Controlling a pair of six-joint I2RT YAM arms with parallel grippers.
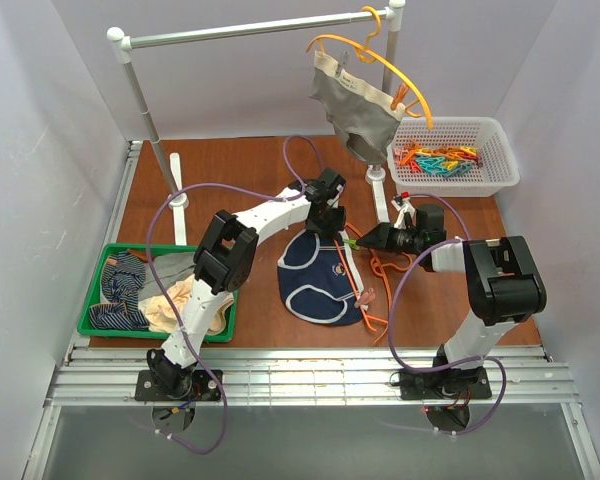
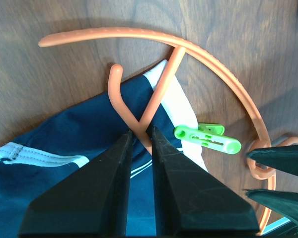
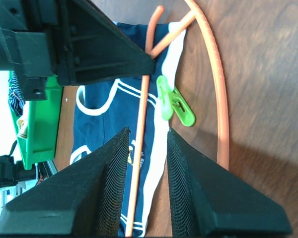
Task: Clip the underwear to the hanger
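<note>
Navy underwear (image 1: pixel 310 280) with white trim lies flat, an orange hanger (image 2: pixel 238 89) over it and beside it. A green clip (image 2: pixel 208 140) (image 3: pixel 181 106) sits at the white waistband near the upper corner. My left gripper is low over the underwear at the hanger's orange bar; its fingers are close together, and whether anything is between them is unclear. My right gripper is just right of the clip in the top view; at the right edge of the left wrist view its two fingers stand apart, with nothing between them.
A green basket (image 1: pixel 85 320) of folded clothes is at left, a white basket (image 1: pixel 500 170) of clips at back right. A rack (image 1: pixel 230 32) holds a hanger with grey underwear. More orange hanger parts lie at the underwear's right.
</note>
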